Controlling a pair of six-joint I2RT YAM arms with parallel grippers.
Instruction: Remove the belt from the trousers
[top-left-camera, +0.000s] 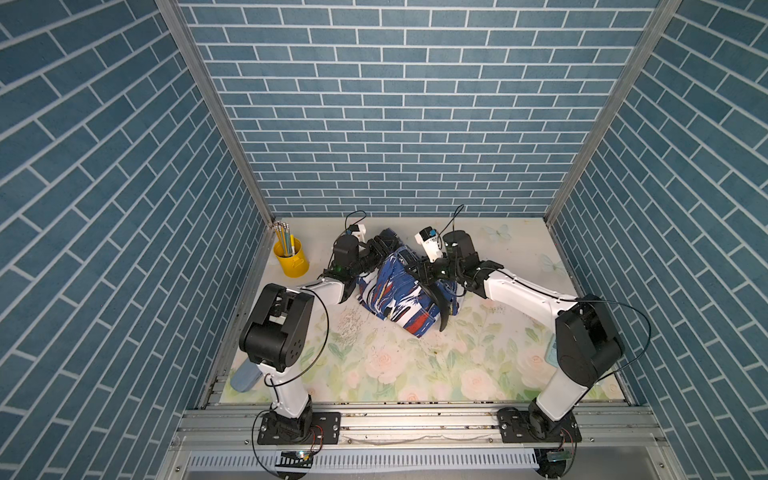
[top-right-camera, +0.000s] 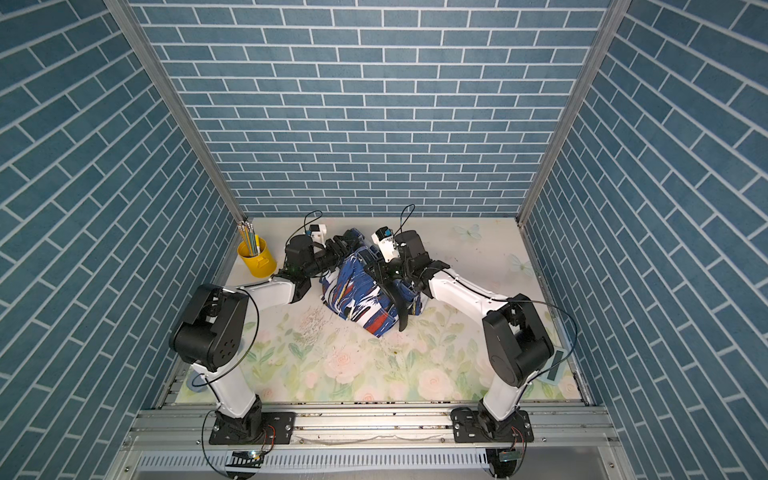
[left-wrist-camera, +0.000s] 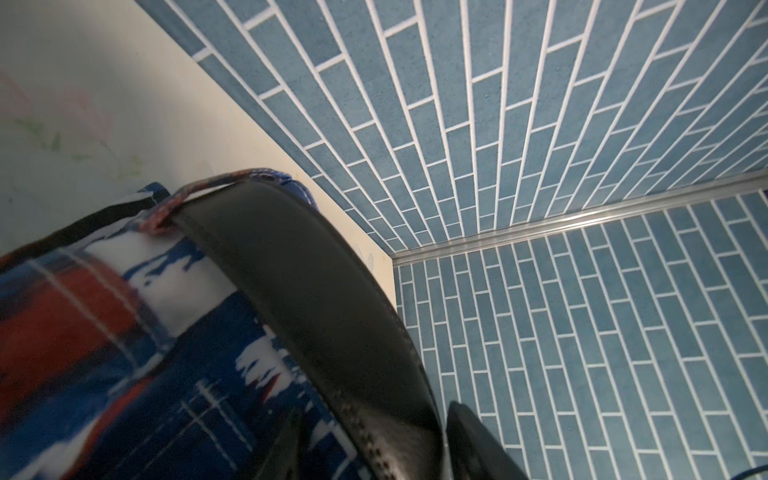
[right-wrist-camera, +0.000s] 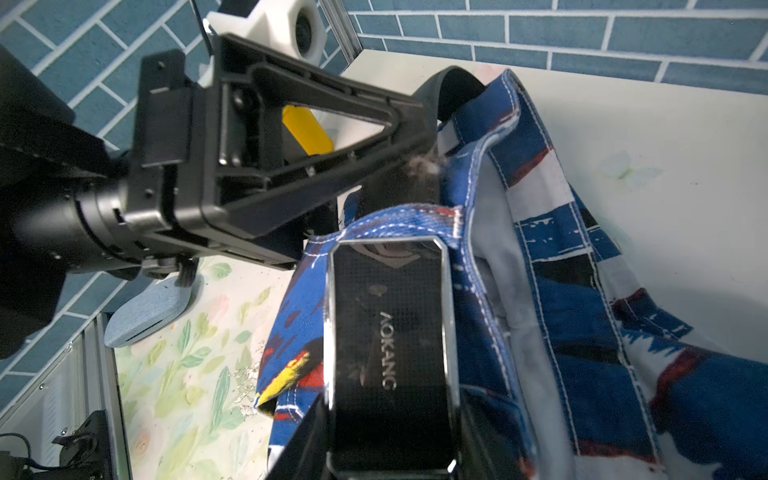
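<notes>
Blue, red and white patterned trousers (top-left-camera: 400, 296) lie bunched mid-table, with a black belt (left-wrist-camera: 296, 288) along the waistband. In the left wrist view the belt runs between the fingers of my left gripper, at the upper end of the waistband; whether they press on it is unclear. In the right wrist view my right gripper is at the rectangular buckle (right-wrist-camera: 388, 336) marked AOKANG, a finger to each side; its grip is unclear. A fabric loop (right-wrist-camera: 400, 220) crosses the belt above the buckle.
A yellow cup (top-left-camera: 290, 260) with brushes stands at back left. A grey-blue object (top-left-camera: 245, 376) lies at front left, and another item (top-right-camera: 556, 366) at the right edge. The front middle and back right of the table are clear.
</notes>
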